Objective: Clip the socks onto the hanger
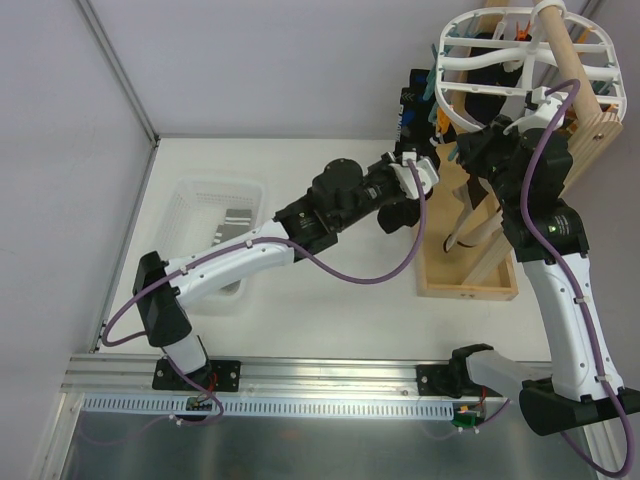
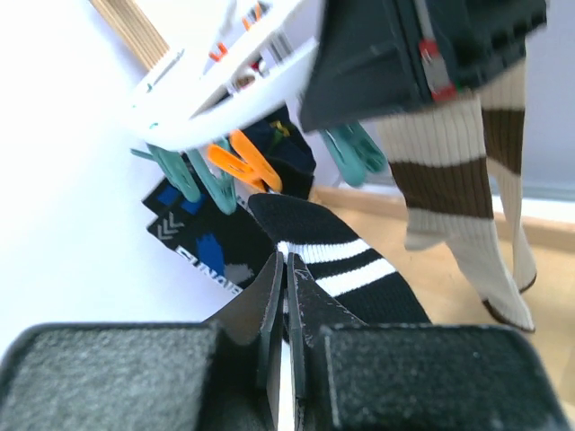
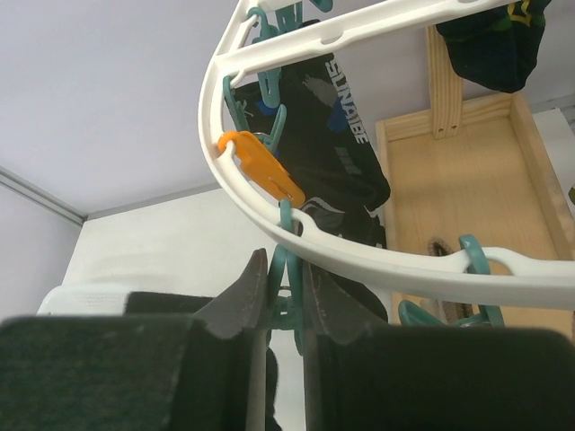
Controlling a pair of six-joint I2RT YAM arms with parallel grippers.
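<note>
The white hanger (image 1: 495, 62) with its teal and orange clips is at the top right of the top view. My right gripper is shut on the handles of a teal clip (image 3: 286, 215) on the hanger's rim. Below the rim, to the left, is my left gripper, shut with the black sock with white stripes (image 2: 346, 256) at its fingertips; the cloth folds there, though its upper end is clear of the clips. Dark socks (image 3: 328, 135) hang from other clips. A cream and brown sock (image 2: 440, 162) hangs farther right.
A white basket (image 1: 185, 215) holding a grey item stands at the left of the table. The hanger's wooden stand has a wide base (image 1: 465, 275). Between basket and stand the table is bare.
</note>
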